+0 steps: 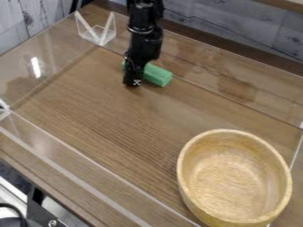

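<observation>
A green block (154, 74) lies on the wooden table near the back middle, partly hidden by my black gripper (134, 80). The gripper reaches down from the top of the view onto the block's left part, its tips low by the table. It looks shut; whether anything is between its fingers is hidden.
A large tan bowl (235, 202) sits at the front right. A clear plastic piece (95, 27) is at the back left, by the wall. The middle and left of the table are clear.
</observation>
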